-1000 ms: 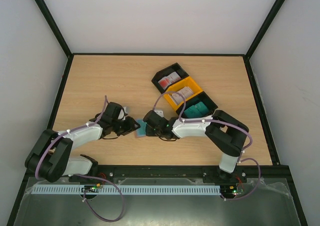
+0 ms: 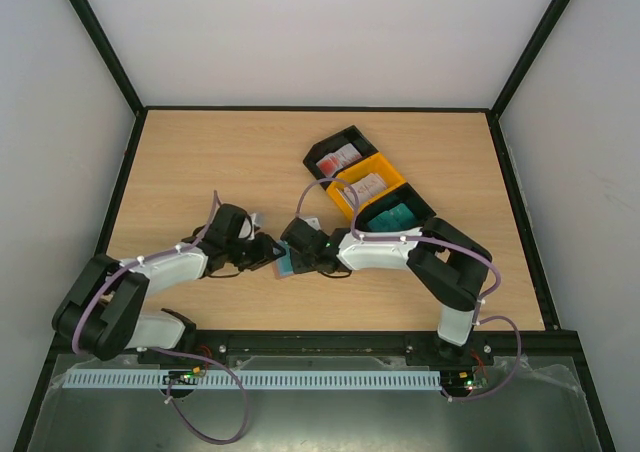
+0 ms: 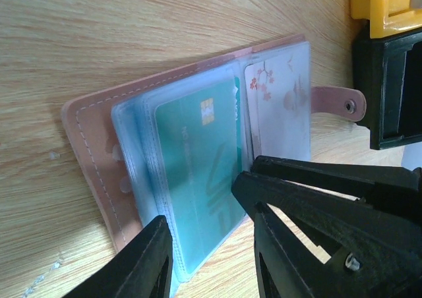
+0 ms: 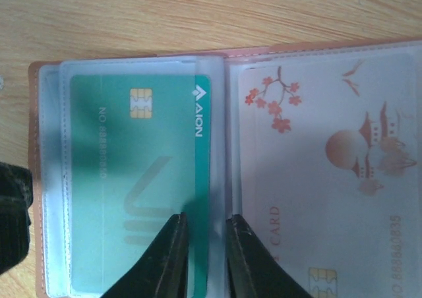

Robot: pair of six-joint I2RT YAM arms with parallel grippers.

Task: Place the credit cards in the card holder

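Observation:
The card holder, brown-edged (image 3: 92,159) with clear sleeves, lies opened flat on the table. A green card (image 4: 119,179) sits inside its left sleeve, and a white card (image 4: 297,159) with a blossom print is in the right sleeve. My left gripper is open over the holder's left edge, its fingers apart around the view of the green card. Above the fold my right gripper stands partly open, with no card seen between its fingers. From the top, both grippers hide most of the holder (image 2: 285,265).
Behind the right arm are three joined boxes: a black one with red-and-white cards (image 2: 340,159), a yellow one with pale cards (image 2: 365,188), and a black one with green cards (image 2: 392,218). The holder's strap (image 3: 336,103) reaches toward a black box. The table's back left is clear.
My right gripper has moved slightly left, closer to the left one. The holder between them appears shifted slightly right of where it was a second ago. The left arm has barely moved.

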